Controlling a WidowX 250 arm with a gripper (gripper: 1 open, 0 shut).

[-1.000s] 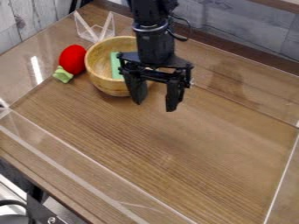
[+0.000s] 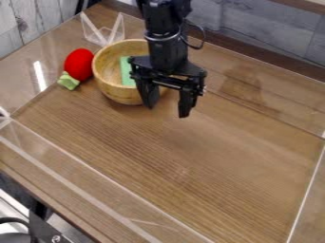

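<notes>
My black gripper [image 2: 169,98] hangs over the light wooden table [image 2: 191,180], right of and in front of a yellow bowl [image 2: 116,84], with its fingers spread open and nothing visible between them. A green object [image 2: 127,68] sits inside the bowl, partly hidden by the arm.
A red object [image 2: 76,64] lies left of the bowl, with a small pale green item [image 2: 68,82] beside it. The right side and front of the table are clear.
My gripper and arm have shifted slightly toward the back of the table, moving up in the view. The objects on the table look unchanged.
</notes>
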